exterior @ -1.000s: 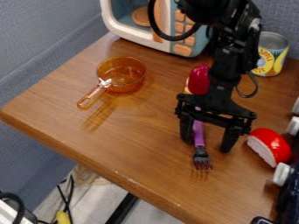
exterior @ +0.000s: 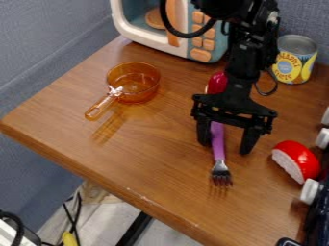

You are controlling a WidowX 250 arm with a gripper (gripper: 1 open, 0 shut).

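Note:
My black gripper (exterior: 226,135) is low over the table at the centre right, its two fingers apart on either side of a purple-handled fork (exterior: 218,167), whose tines point toward the front. The upper part of the handle is hidden under the gripper. A red object (exterior: 217,83) stands behind the gripper, partly hidden by the arm.
An orange transparent pot (exterior: 133,82) sits on the wooden table (exterior: 90,144), whose left side is otherwise clear. A toy microwave (exterior: 140,21) and a can (exterior: 294,61) are at the back. A red-and-white object (exterior: 293,161) and dark items line the right edge.
The gripper and arm have shifted slightly, the upper arm a little to the left compared with a second ago. The fork looks about where it was.

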